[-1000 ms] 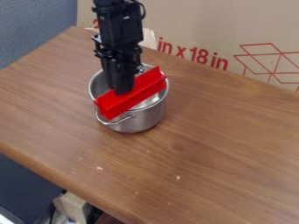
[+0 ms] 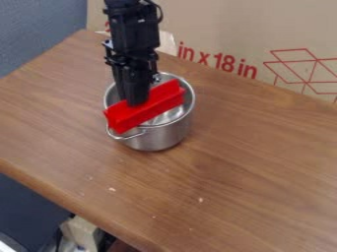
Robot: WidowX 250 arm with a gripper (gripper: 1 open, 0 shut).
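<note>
My black gripper [image 2: 137,91] reaches down from the top, over a steel pot [image 2: 166,138] on the wooden table. A long red block [image 2: 152,106] lies tilted across the pot's opening at the gripper's tip, its lower left end near the front rim. My fingers are mostly hidden by the block and arm, so whether they grip it is unclear.
The wooden table [image 2: 237,187] is clear to the right and left of the pot. A cardboard panel [image 2: 250,30] with red print stands along the back. The table's edge drops off at the lower left.
</note>
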